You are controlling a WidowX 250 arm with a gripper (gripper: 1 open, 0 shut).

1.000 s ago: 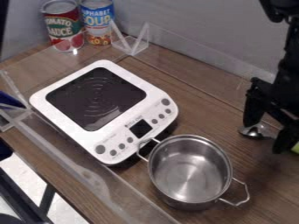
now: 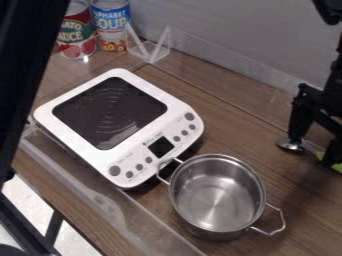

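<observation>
My black gripper (image 2: 315, 130) is at the right edge, low over the wooden counter, by a small metal utensil (image 2: 291, 144) with a green part mostly hidden behind it. I cannot tell whether its fingers are open or shut. A steel pot (image 2: 218, 197) with two handles sits at the lower middle, beside a white induction cooker (image 2: 120, 130) with a black top.
A tomato sauce can (image 2: 75, 30) and a soup can (image 2: 112, 25) stand at the back left, near a clear plastic holder (image 2: 147, 45). A wall runs along the back. The wood between cooker and gripper is clear.
The gripper has shifted slightly to the right over the past second. The pot, cooker and cans have not moved.
</observation>
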